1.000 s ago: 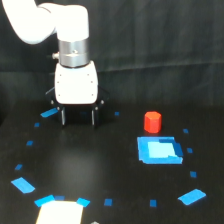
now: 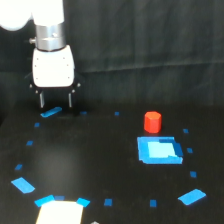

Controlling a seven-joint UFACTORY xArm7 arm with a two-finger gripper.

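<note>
My gripper hangs at the upper left, its two thin dark fingers well apart. It is open, and nothing shows between them. Right of centre stands a small red block or cylinder, just behind a blue tray that has a white piece inside. The red object does not touch the tray's back rim. A wide stretch of table separates the gripper from both.
Blue tape strips and small blue squares mark the black table. A pale object is cut off by the bottom edge at the left. The table's middle is clear. A dark curtain hangs behind.
My gripper has moved left and a little higher in the picture, away from the red object and the tray. Those two have stayed in place.
</note>
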